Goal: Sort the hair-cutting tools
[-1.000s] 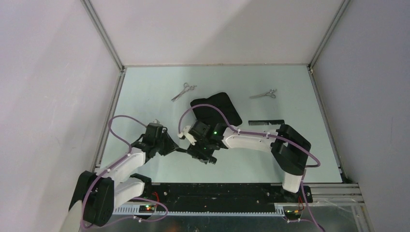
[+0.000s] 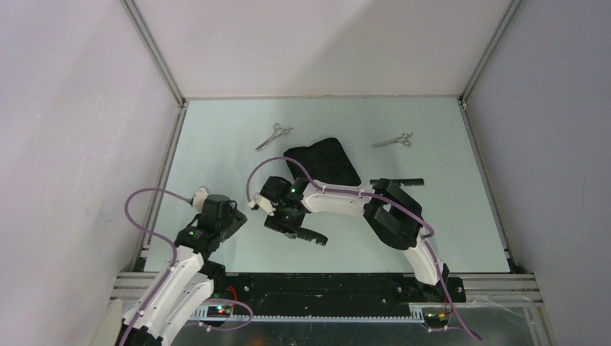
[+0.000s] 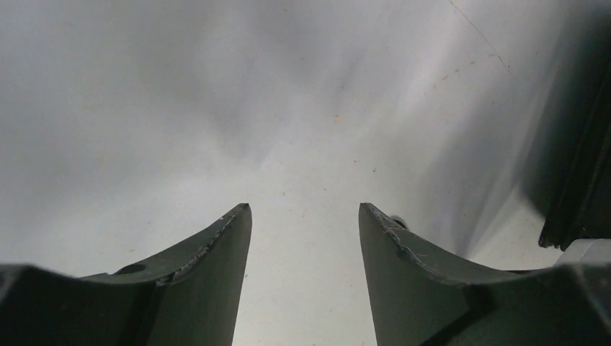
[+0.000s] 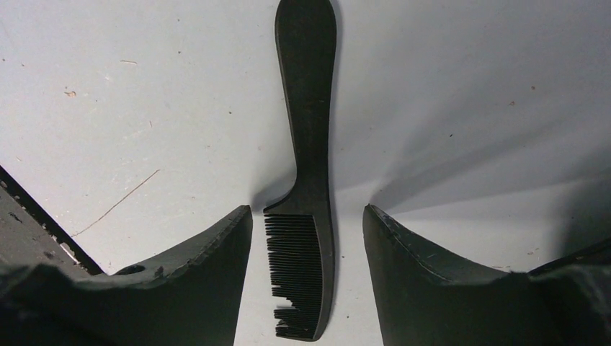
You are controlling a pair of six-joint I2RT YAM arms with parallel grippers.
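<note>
A black comb with a long handle [image 4: 310, 122] lies flat under my right gripper, which is open around it near where handle meets teeth, fingers apart from it. In the top view that comb [image 2: 312, 236] shows at the front middle. My left gripper is open over bare table at the front left, nothing between its fingers. A second black comb [image 2: 396, 182] lies right of the black case [image 2: 328, 158]. Scissors [image 2: 274, 137] lie at the back left, other scissors [image 2: 392, 140] at the back right.
White walls surround the table [image 2: 461, 223]. Its right front and far left back are clear. My right arm stretches across the middle, in front of the black case.
My left arm has pulled back leftward, away from the right gripper. My right gripper has shifted leftward over the front comb.
</note>
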